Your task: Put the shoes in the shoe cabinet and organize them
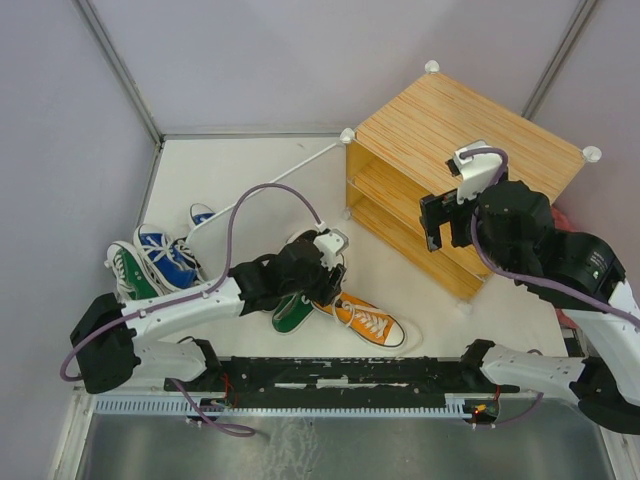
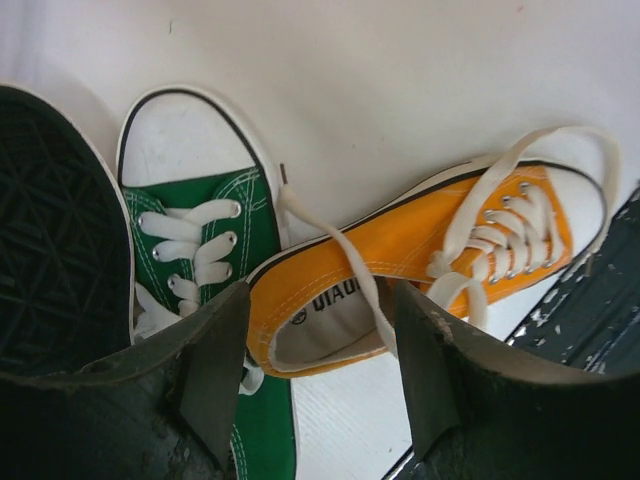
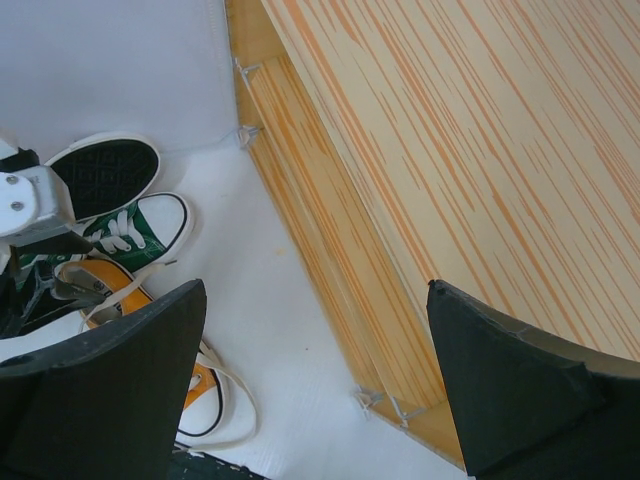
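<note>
An orange shoe [image 1: 372, 322] with white laces lies on the white table, toe toward the front right. My left gripper is over its heel opening, fingers apart on either side in the left wrist view. A pale lace crosses by one finger. Beside it sits a green shoe [image 2: 190, 225], partly under the heel. Another shoe shows its dark sole [image 2: 60, 230] at the left of that view. The wooden shoe cabinet [image 1: 400, 213] stands at back right; no shoes show on its visible shelves. Over it, my right gripper hangs open and empty.
At the far left several shoes rest together, among them a green one [image 1: 130, 270] and a blue one [image 1: 168, 255]. A white rod [image 1: 262, 190] runs toward the cabinet's corner. Bare table [image 3: 260, 260] lies between the orange shoe and the cabinet.
</note>
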